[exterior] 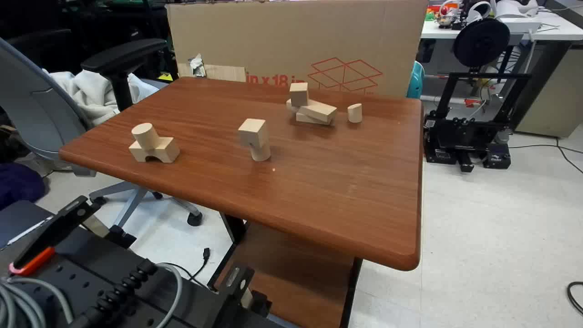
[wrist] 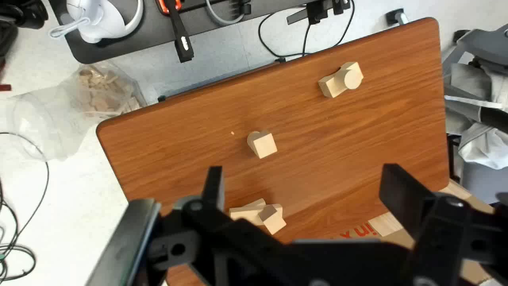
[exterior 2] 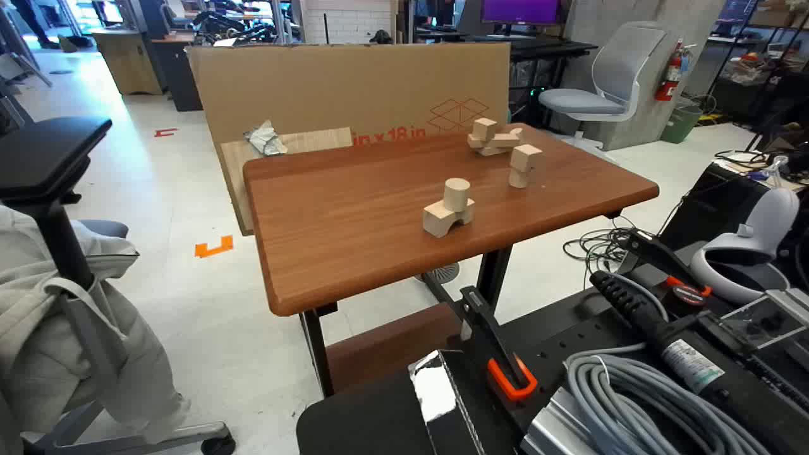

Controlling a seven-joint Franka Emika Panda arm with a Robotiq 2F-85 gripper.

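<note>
My gripper is open high above the table, its fingers wide apart with nothing between them; neither exterior view shows it. In exterior view 1, a wooden cylinder (exterior: 145,136) stands on an arch block (exterior: 167,150) at the table's left. Near the middle, a cube-like block (exterior: 252,132) rests on an upright cylinder (exterior: 260,152). Farther back lies a pile of flat blocks (exterior: 318,111) with a small block (exterior: 299,94) on top. A slant-topped cylinder (exterior: 355,113) stands alone to the right of the pile; my gripper's body may hide it in the wrist view.
The brown table (exterior: 350,180) has wide clear areas between the stacks. A cardboard sheet (exterior: 262,33) stands along its far edge. Beside the table, a clear bag of wooden pieces (wrist: 107,90) shows in the wrist view. Clamps (exterior 2: 497,349) and cables sit on the black bench.
</note>
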